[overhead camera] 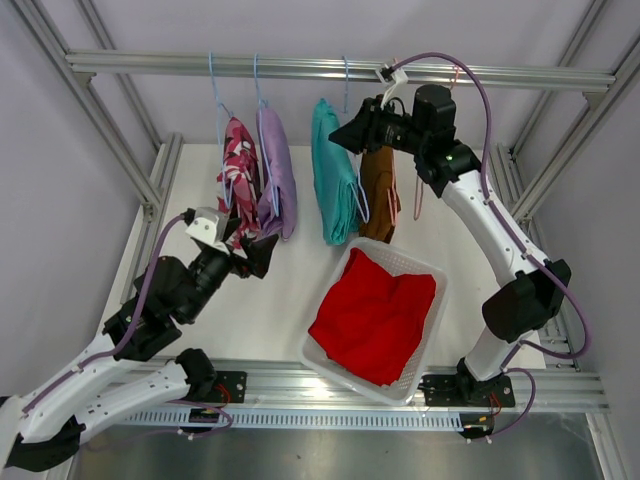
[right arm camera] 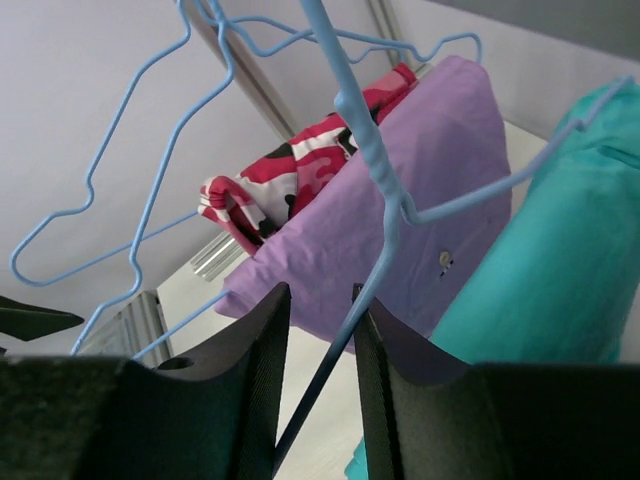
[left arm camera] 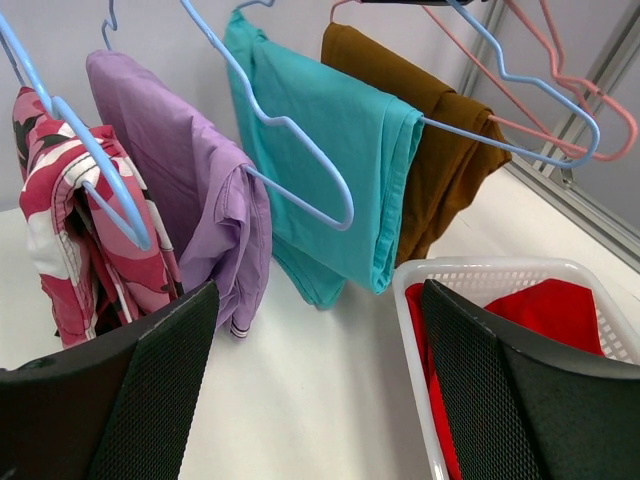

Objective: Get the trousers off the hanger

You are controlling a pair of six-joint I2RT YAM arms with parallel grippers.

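Folded trousers hang on wire hangers from the rail (overhead camera: 160, 63): patterned red (left arm camera: 70, 230), lilac (left arm camera: 160, 170), teal (left arm camera: 330, 160) and brown (left arm camera: 420, 120). In the top view my right gripper (overhead camera: 350, 135) is at the teal pair's hanger; in the right wrist view its fingers (right arm camera: 250, 380) are around a blue hanger wire (right arm camera: 377, 255), and whether they grip it cannot be told. My left gripper (overhead camera: 253, 250) is low by the patterned and lilac pairs, fingers apart with nothing between them.
A white basket (overhead camera: 430, 320) holding red cloth (overhead camera: 370, 315) stands on the floor at the front right. The white floor between my left gripper and the basket is clear. Metal frame posts border both sides.
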